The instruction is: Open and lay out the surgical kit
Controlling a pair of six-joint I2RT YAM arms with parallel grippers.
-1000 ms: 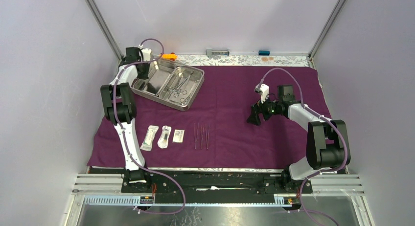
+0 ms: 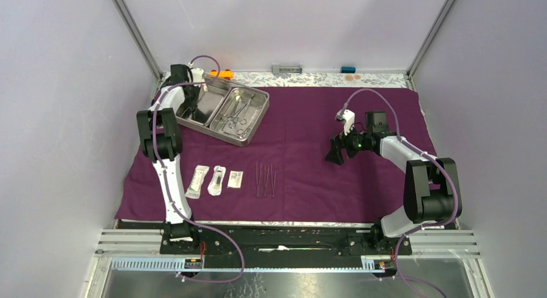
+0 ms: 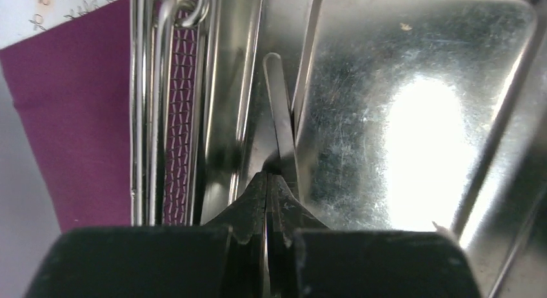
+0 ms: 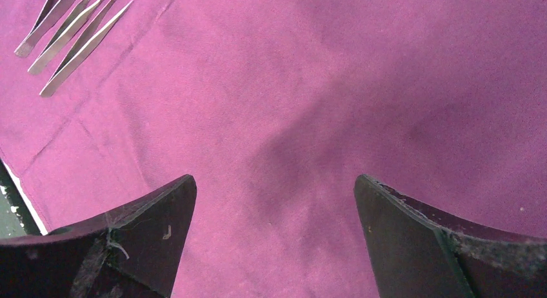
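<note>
The steel tray (image 2: pixel 248 138) stands at the back left of the purple cloth (image 2: pixel 316 188), divided into compartments. My left gripper is shut low inside its left compartment. A flat, narrow metal handle (image 3: pixel 280 111) leans along that compartment's wall, its lower end running behind my fingertips; whether they touch it cannot be told. Scissor-like instruments (image 2: pixel 236 114) lie in the right compartment. On the cloth, two longer packets (image 2: pixel 197 181) and a smaller packet (image 2: pixel 235 179) lie left of three tweezers (image 2: pixel 265 180). My right gripper hangs open over bare cloth.
A metal rack with mesh (image 3: pixel 180 117) runs along the tray's side. Behind the cloth sit an orange object (image 2: pixel 224 74), a grey box (image 2: pixel 286 69) and a small blue box (image 2: pixel 348 69). The middle and right of the cloth are free.
Over the last second my left arm has shifted slightly right and toward the front at the tray. My right arm and the laid-out items have stayed still.
</note>
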